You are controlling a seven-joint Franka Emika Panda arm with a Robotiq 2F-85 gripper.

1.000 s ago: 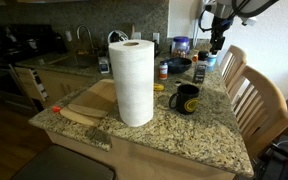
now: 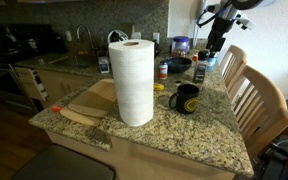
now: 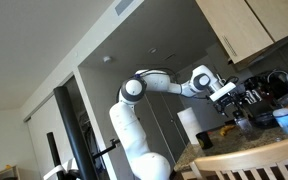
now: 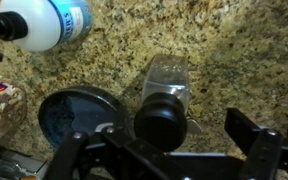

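In the wrist view, a clear bottle or grinder (image 4: 167,78) with a round black cap (image 4: 161,122) stands on the speckled counter. My gripper is above it, its dark fingers (image 4: 246,133) spread wide to either side of the cap. The fingers stand open; whether either finger touches the cap cannot be made out. From outside, the gripper (image 2: 215,46) hangs over the far right part of the counter, above a dark-topped container (image 2: 199,72).
Beside the bottle are a round black lid (image 4: 76,115) and a white-and-blue spray bottle (image 4: 49,22). Nearer stand a black mug (image 2: 185,100) and a paper towel roll (image 2: 134,85). A wooden chair (image 2: 266,100) borders the counter's right side.
The arm has shifted slightly at the far end of the counter, its upper part now leaning more to the right. Objects on the counter look unmoved.
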